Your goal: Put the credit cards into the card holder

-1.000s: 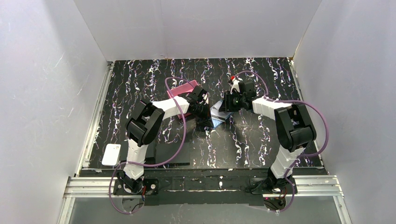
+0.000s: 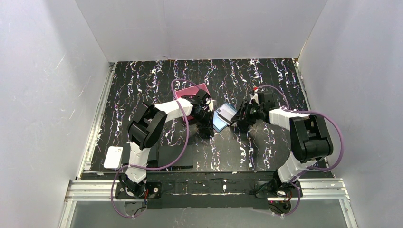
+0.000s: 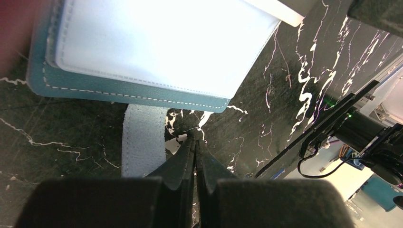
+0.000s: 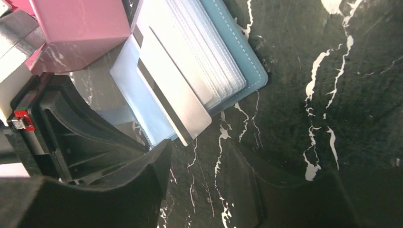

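The blue card holder (image 2: 220,122) lies spread on the dark marbled table between my two arms. In the right wrist view, a pale card (image 4: 175,90) with a dark stripe lies over its clear sleeves (image 4: 197,47), one end sticking out past the holder's lower edge. Just to the right of the holder is my right gripper, part open; bare table shows between its fingers. My left gripper is shut, nothing visible between its fingertips, beside the holder's strap (image 3: 142,137). From the right side, the left finger (image 4: 107,130) appears near the holder's blue flap.
A pink box (image 2: 192,89) stands behind the left gripper, close to the holder. A white object (image 2: 113,157) and dark flat panels (image 2: 175,156) lie at the front left. Behind and right of the holder the table is clear.
My right gripper has drawn back to the right, off the holder, uncovering more of it. The pink box and holder have shifted slightly right. The left arm has hardly moved.
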